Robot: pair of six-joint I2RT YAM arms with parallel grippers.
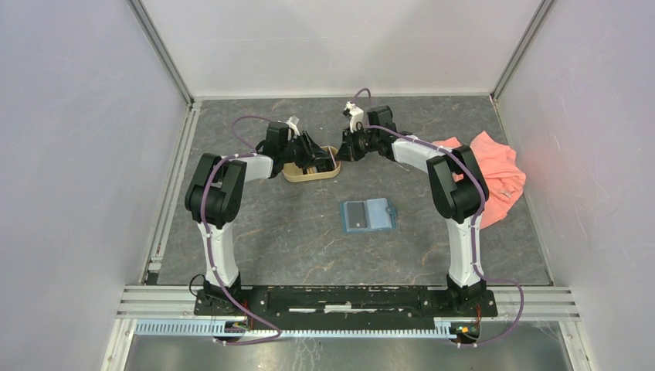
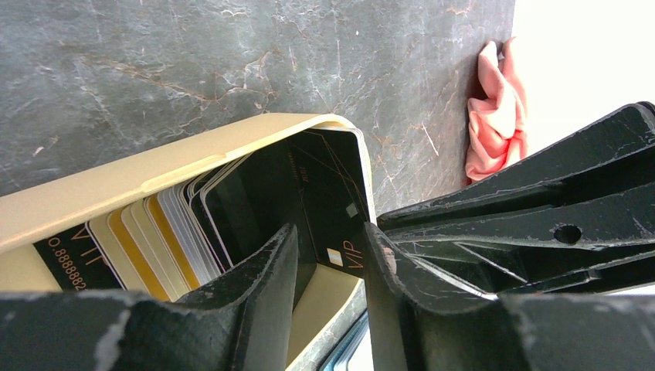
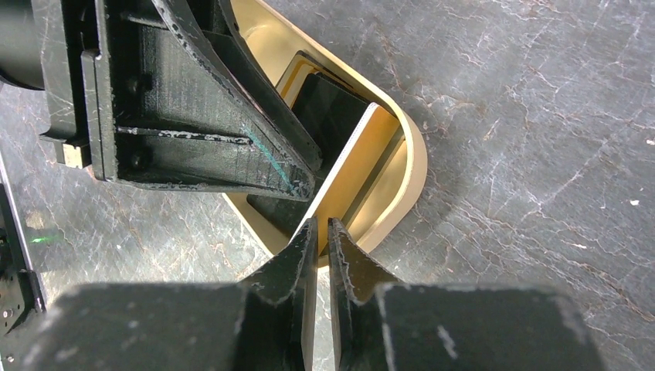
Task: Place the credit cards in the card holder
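A cream tray [image 1: 312,176] of stacked cards [image 2: 154,239] stands at the back centre. Inside it a black VIP card leans upright at the right end; in the right wrist view its orange side [image 3: 359,166] shows. My left gripper is over the tray, part open, its fingers at that card. My right gripper is at the tray's right end, its fingertips shut at the card's edge; how much it grips is hard to see. The blue card holder [image 1: 368,215] lies open in front.
A pink cloth [image 1: 498,182] lies at the right of the table, under the right arm. The front of the table [image 1: 286,247] is clear around the card holder. The walls close in the back and both sides.
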